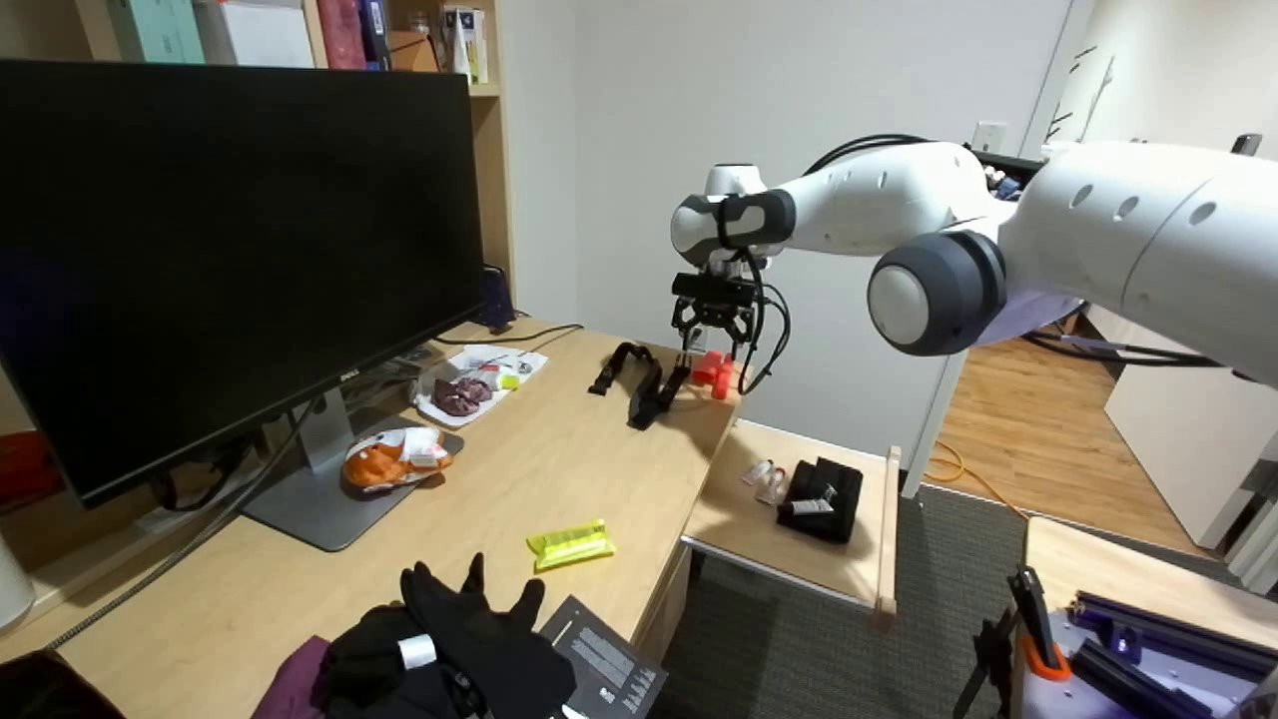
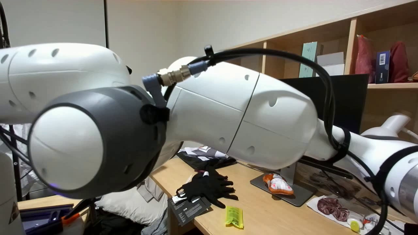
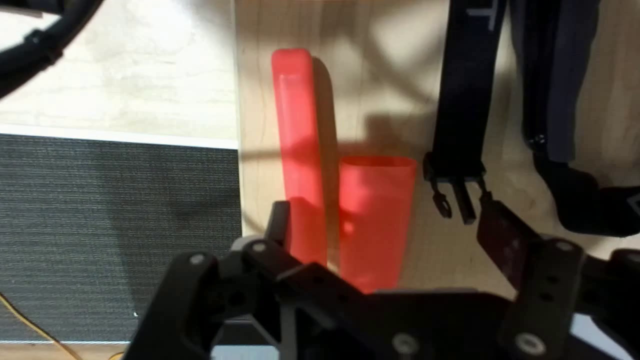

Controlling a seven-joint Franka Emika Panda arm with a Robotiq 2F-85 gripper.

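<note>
In the wrist view, a long narrow red piece (image 3: 297,132) lies along the table edge. Beside it is a wider, flat red sleeve (image 3: 376,222) with an open-looking end; a narrow gap separates the two. My gripper is open over them. Its left finger overlaps the narrow piece's left side, while the right finger is near a black strap's buckle (image 3: 456,189). The gripper's body hides the lower ends of both pieces. From outside, the gripper (image 1: 712,347) hangs just above the red pieces (image 1: 713,373) at the table's far corner.
Black straps (image 1: 653,389) lie left of the gripper. A lower wooden tray (image 1: 731,527) holds a black pouch (image 1: 827,497) below the table edge. Nearer are a yellow packet (image 1: 570,545) and black gloves (image 1: 479,641). A monitor (image 1: 240,252) borders the left; mid-table is clear.
</note>
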